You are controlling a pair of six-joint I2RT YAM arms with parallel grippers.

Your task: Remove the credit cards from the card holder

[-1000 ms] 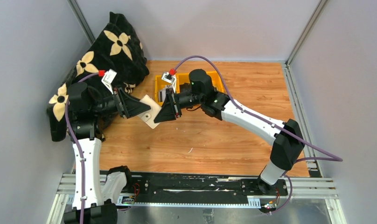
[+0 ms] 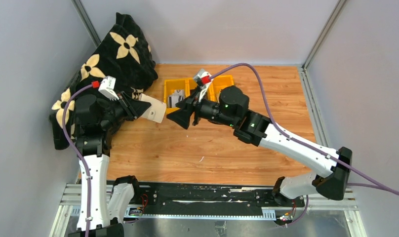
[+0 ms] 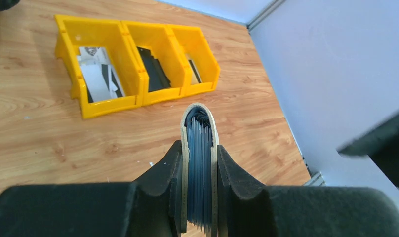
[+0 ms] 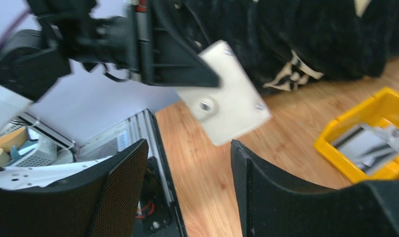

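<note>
My left gripper (image 2: pixel 138 107) is shut on a pale card holder (image 2: pixel 152 108), which juts out toward the right arm. In the left wrist view the holder (image 3: pixel 199 168) stands between the fingers, with a stack of clear sleeves inside its spine; whether cards sit in them I cannot tell. The right gripper (image 2: pixel 181 115) is open, apart from the holder and to its right. In the right wrist view the holder (image 4: pixel 224 98) shows a snap button, and nothing is between the near fingers.
Three yellow bins (image 3: pixel 111 106) on the wooden table (image 2: pixel 212 158) hold white and dark flat items. A black patterned pillow (image 2: pixel 108 59) fills the back left. The front of the table is clear apart from small scraps.
My right gripper has pulled away from the card holder, rightward, and its arm has swung out. The left gripper has moved slightly left and up with the holder in it.
</note>
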